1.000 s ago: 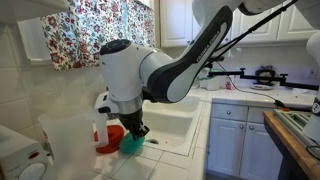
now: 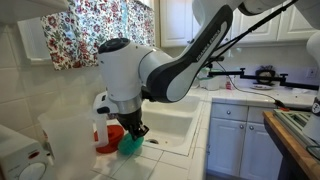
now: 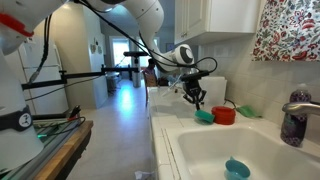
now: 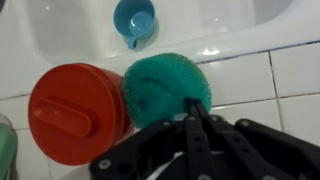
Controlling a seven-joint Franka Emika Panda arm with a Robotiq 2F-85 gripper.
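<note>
A teal green scrubber or cloth [image 4: 165,88] lies against the side of a red lidded container [image 4: 75,115] on the white tiled counter. Over its near edge are the dark fingertips of my gripper, close together and shut. Whether they touch or pinch the edge is unclear. From the side, the gripper [image 2: 138,130] points down right at the teal piece [image 2: 131,144], which looks tilted. In the second exterior view the teal piece [image 3: 205,117] sits just in front of the red container [image 3: 224,116], below the gripper [image 3: 197,104].
A white sink [image 3: 245,150] lies beside the counter strip, with a small blue cup [image 4: 134,18] inside. A dark soap bottle [image 3: 294,122] stands by the faucet. A translucent bin [image 2: 68,143] crowds the left. Tiles [image 2: 185,165] toward the front are bare.
</note>
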